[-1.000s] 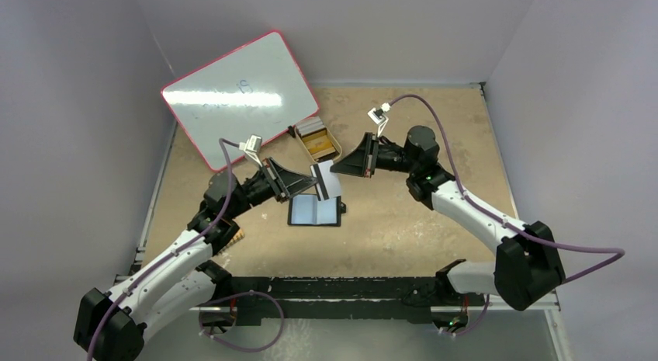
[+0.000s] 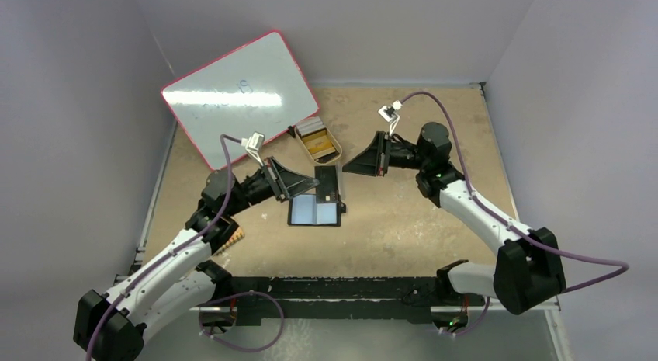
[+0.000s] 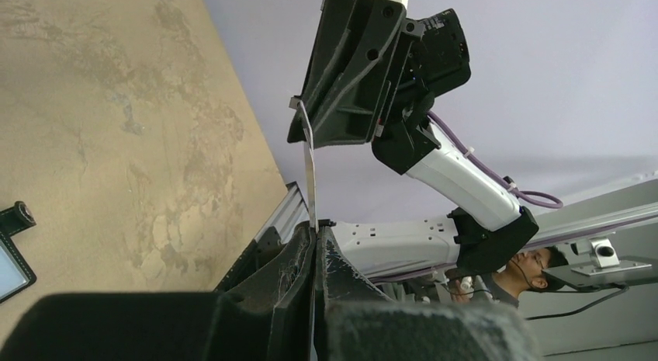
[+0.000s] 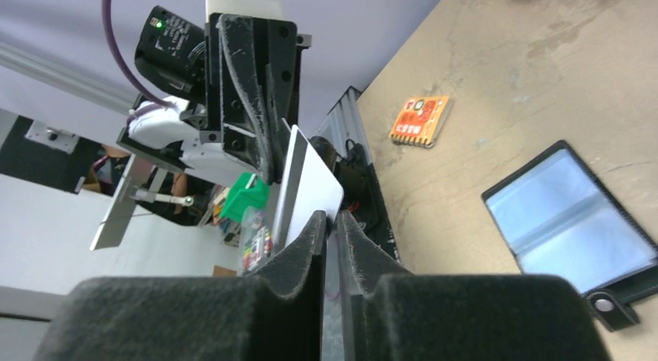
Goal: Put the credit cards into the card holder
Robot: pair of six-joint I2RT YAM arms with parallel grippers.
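My left gripper (image 2: 314, 182) is shut on a thin card (image 3: 309, 167), seen edge-on in the left wrist view. The card (image 4: 306, 194) shows its white face and dark stripe in the right wrist view. My right gripper (image 2: 348, 168) faces it from the right, a little apart in the top view; its fingertips are close together, and whether they touch the card is unclear. The open card holder (image 2: 314, 212), with clear sleeves and a snap strap (image 4: 613, 310), lies on the table below the grippers.
A box (image 2: 318, 144) with cards stands behind. A whiteboard (image 2: 225, 120) lies at the back left. An orange notebook (image 4: 419, 120) is at the front left. The table's right part is clear.
My right gripper has moved slightly right, away from the left one. The card looks darker and more upright from above. The left arm is nearly still.
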